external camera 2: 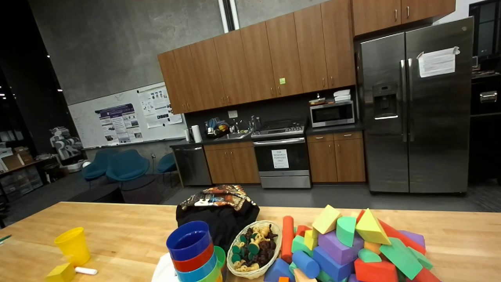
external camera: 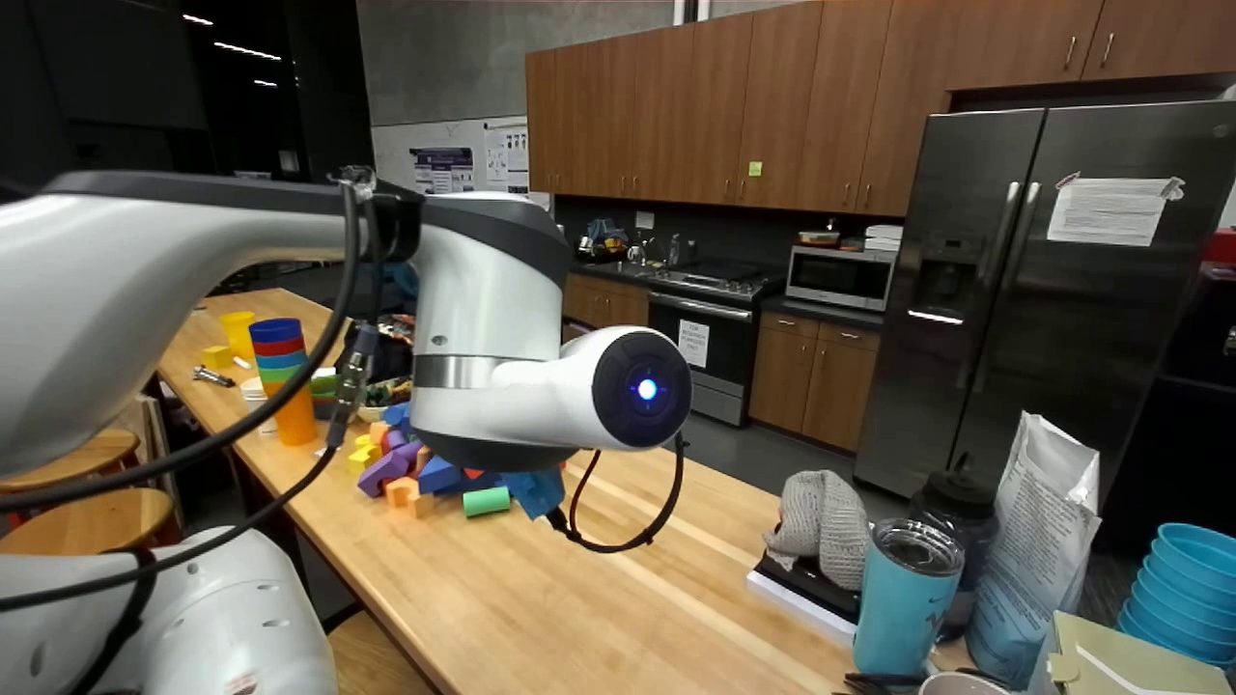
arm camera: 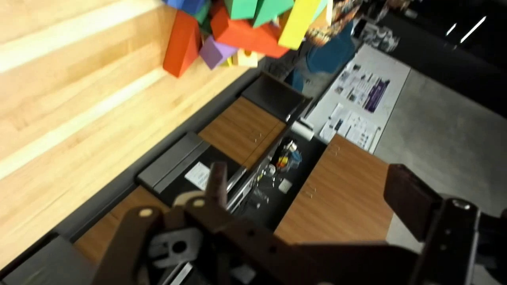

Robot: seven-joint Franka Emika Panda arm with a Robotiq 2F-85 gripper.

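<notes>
In the wrist view my gripper stands open, its two dark fingers wide apart with only the far kitchen showing between them. A pile of coloured blocks, including a red block (arm camera: 183,42) and a yellow block (arm camera: 299,21), lies at the top of that view, clear of the fingers. In exterior view 1 the arm hides the gripper itself and part of the pile; a green cylinder (external camera: 487,502) and a purple block (external camera: 384,473) show at its near edge. Exterior view 2 shows the block pile (external camera 2: 340,249) in full colour, without the arm.
Stacked cups (external camera: 284,371) and a wicker basket (external camera 2: 253,249) stand beside the pile. A yellow cup (external camera 2: 73,246) is farther left. A grey knitted item (external camera: 820,527), a blue tumbler (external camera: 907,597) and a white bag (external camera: 1034,544) occupy the right end. The middle of the table (external camera: 649,579) is clear.
</notes>
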